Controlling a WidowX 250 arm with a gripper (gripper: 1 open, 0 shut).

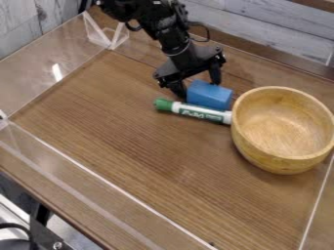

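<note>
My black gripper (190,76) is open above and around the back of a blue block (210,95), its fingers close to it; whether they touch is unclear. A green and white tube (193,110) lies just in front of the block. A tan bowl (280,103) stands to the right of both.
The wooden table (131,176) is clear in front and to the left. A pale wall edge runs along the back, and a dark cable shows at the lower left corner.
</note>
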